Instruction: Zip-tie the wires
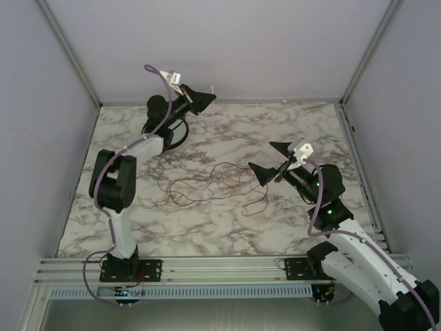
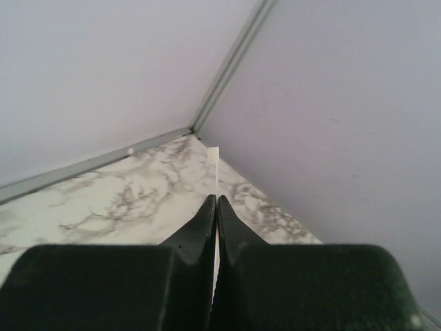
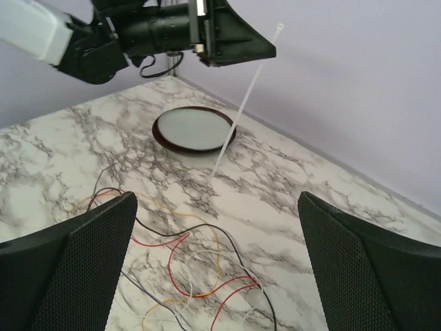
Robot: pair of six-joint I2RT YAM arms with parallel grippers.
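My left gripper (image 1: 208, 98) is raised at the back left, shut on a thin white zip tie (image 3: 236, 122), which stands nearly upright in the right wrist view; its tip (image 2: 213, 156) rises between the fingers in the left wrist view. My right gripper (image 1: 265, 160) hangs over the right of the wires, open wide, nothing between its fingers. The tangled red, black, yellow and white wires (image 1: 207, 186) lie loose on the marble table (image 1: 296, 221).
A round pad with dark rim (image 3: 193, 131) lies at the back left beneath the left arm. Walls enclose the back and sides. The front and back right of the table are clear.
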